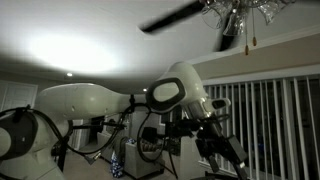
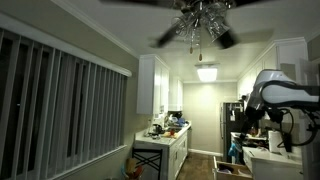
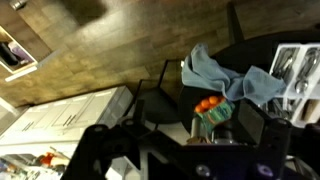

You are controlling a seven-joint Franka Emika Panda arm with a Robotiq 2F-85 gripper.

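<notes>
My gripper stands open at the lower part of the wrist view, its dark fingers apart and nothing held between them. Past the fingers, further down, lie a blue-grey cloth (image 3: 213, 76) and some small orange-red things (image 3: 210, 103) beside a green one (image 3: 214, 117). Too little detail shows to name these. In exterior view 1 the gripper (image 1: 226, 158) hangs below the raised white arm (image 1: 180, 88), in front of the blinds. Exterior view 2 shows the arm (image 2: 272, 92) at the right, above the counter side.
Utensils (image 3: 300, 72) lie in a tray or drawer at the wrist view's right edge. White cabinetry (image 3: 62, 118) is at its lower left, with bare wooden floor (image 3: 130, 45) above. In exterior view 2 a drawer (image 2: 232, 169) stands pulled out below the arm.
</notes>
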